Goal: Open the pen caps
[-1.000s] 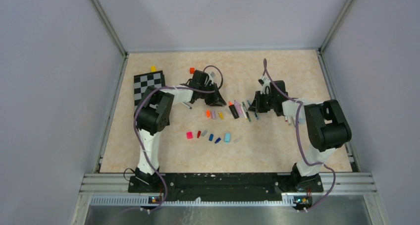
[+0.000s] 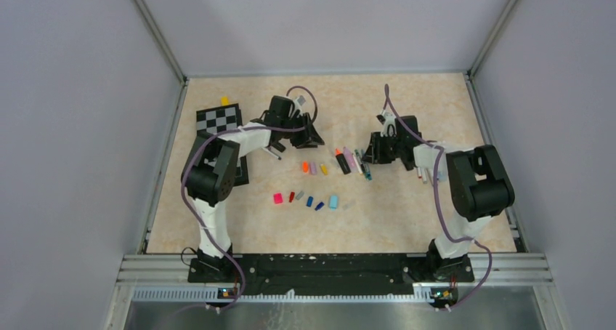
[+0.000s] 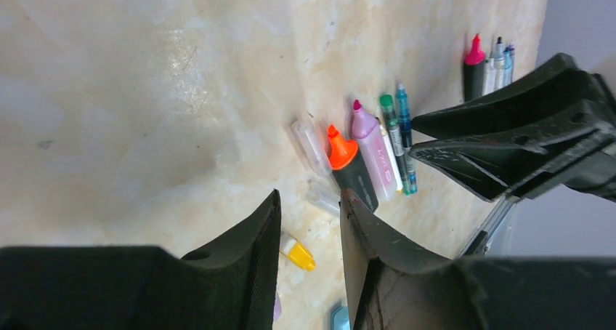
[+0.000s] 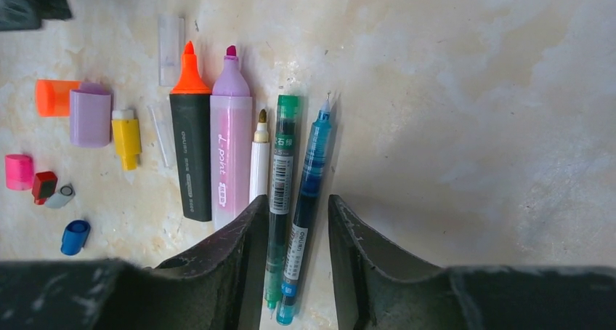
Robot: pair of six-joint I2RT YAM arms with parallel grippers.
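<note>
A row of uncapped pens lies mid-table: orange highlighter (image 4: 190, 152), pink marker (image 4: 230, 152), white pen (image 4: 259, 163), green pen (image 4: 282, 177), blue pen (image 4: 309, 192). Loose caps lie left of them, including orange (image 4: 53, 97), lilac (image 4: 90, 115) and yellow (image 4: 126, 139). My right gripper stands open over the green and blue pens, nothing visibly held. My left gripper is open, left of the row, above the table near a clear cap (image 3: 323, 198).
A checkered board (image 2: 216, 119) lies at the left. More pens (image 3: 473, 72) lie at the right, beside the right arm. The front middle holds small scattered caps, with bare table around them.
My left arm has moved back to the left and slightly up in the top view. The blue pen has shifted left against the green pen; the right gripper has moved slightly left.
</note>
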